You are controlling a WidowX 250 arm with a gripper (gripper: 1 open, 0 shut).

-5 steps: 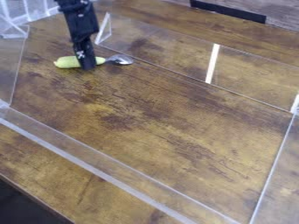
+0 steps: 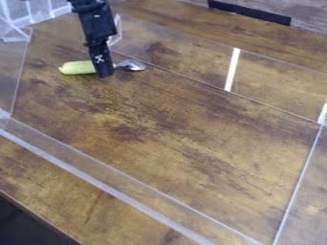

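Observation:
A pale yellow-green elongated object point(image 2: 76, 68), the thick handle of a spoon, lies on the wooden board at the upper left. It is the handle of a spoon, whose metal bowl lies beyond its right end. My black gripper point(image 2: 103, 71) comes down from the top left and is low at the right end of the spoon's handle. Its fingers look shut; whether anything is between them is too small to tell.
Clear plastic walls point(image 2: 232, 70) enclose the wooden work area point(image 2: 166, 144), which is bare over its middle and right. A dark strip point(image 2: 250, 13) runs along the back.
About a second ago my gripper stood a little further left; it is now at the right end of the spoon's handle. The spoon looks nearly unmoved.

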